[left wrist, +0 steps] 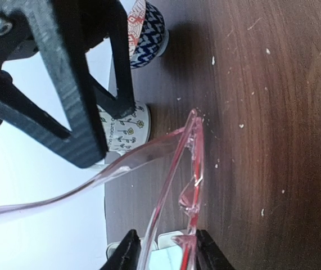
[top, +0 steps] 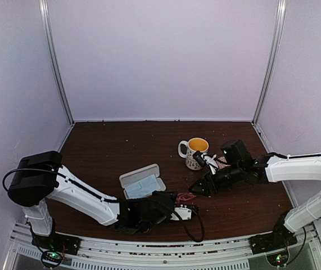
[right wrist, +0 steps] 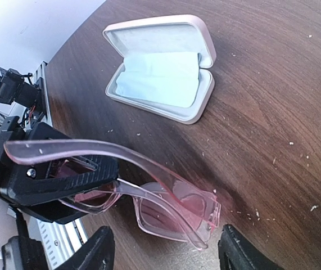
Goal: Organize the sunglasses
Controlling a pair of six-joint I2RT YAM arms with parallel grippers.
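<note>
Pink clear-framed sunglasses [right wrist: 168, 211] hang above the table, one temple sticking out and the other folded across the lenses. My left gripper is shut on the frame, seen around one lens at the bottom of the left wrist view. Beyond the free lens, on the right, my right gripper stands open with its fingers [right wrist: 95, 250] apart and nothing clamped between them; the lens and a temple lie across its gap in its own view, apart as far as I can tell. The open glasses case [right wrist: 202, 101], with a light blue cloth [right wrist: 160, 79] inside, rests on the table, lid up.
A flowered white mug [top: 197, 154] with an orange inside stands behind the right arm. Beside it is a patterned cup [left wrist: 149, 36], mostly hidden by that arm in the top view. The table's back left is clear.
</note>
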